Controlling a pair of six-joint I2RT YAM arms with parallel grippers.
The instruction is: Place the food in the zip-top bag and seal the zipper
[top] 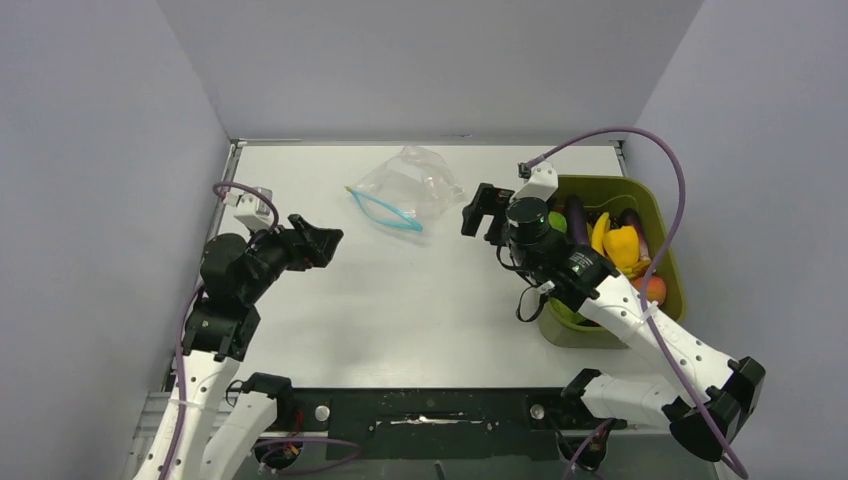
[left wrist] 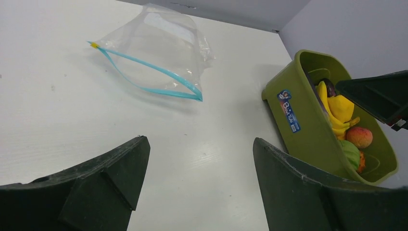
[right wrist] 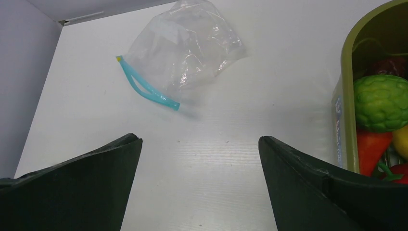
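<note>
A clear zip top bag (top: 415,180) lies at the back middle of the white table. Its blue zipper (left wrist: 144,62) gapes apart in a narrow loop, with a yellow slider (left wrist: 94,44) at the left end. No food shows inside the bag. Toy food fills the green bin on the right, including a yellow pepper (top: 621,245), bananas (left wrist: 325,103), a peach (left wrist: 359,137) and a bumpy green fruit (right wrist: 381,102). Left of the bag, my left gripper is open and empty. My right gripper hangs open between bag and bin, holding nothing.
The green bin (left wrist: 284,103) stands at the table's right side, its tall walls partly covered by my right arm in the top view. Grey walls border the back and sides. The table's middle and front (top: 400,320) are clear.
</note>
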